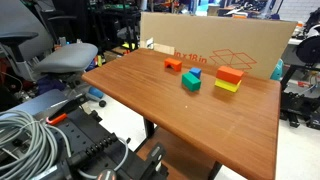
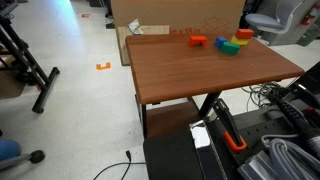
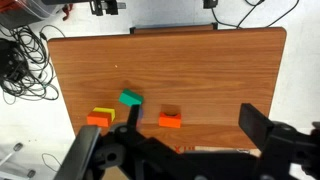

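In the wrist view my gripper stands open, its two dark fingers wide apart high over the brown table (image 3: 205, 70). Nothing shows between them except the tabletop and a small red-orange block (image 3: 170, 121) far below. That block (image 1: 173, 64) lies by itself near the cardboard. A green block (image 1: 191, 81) sits close to a blue block (image 1: 195, 72). Beside these, a red-orange block (image 1: 230, 74) rests on top of a yellow block (image 1: 227, 85). From above, the green block (image 3: 129, 97) is clear, while the blue one is partly hidden by a finger.
A cardboard sheet (image 1: 205, 38) stands upright along the table's far edge. Much of the tabletop (image 2: 175, 73) is bare. Cables (image 3: 30, 65) lie on the floor beside the table, and a black cart with coiled hose (image 2: 290, 155) stands near it.
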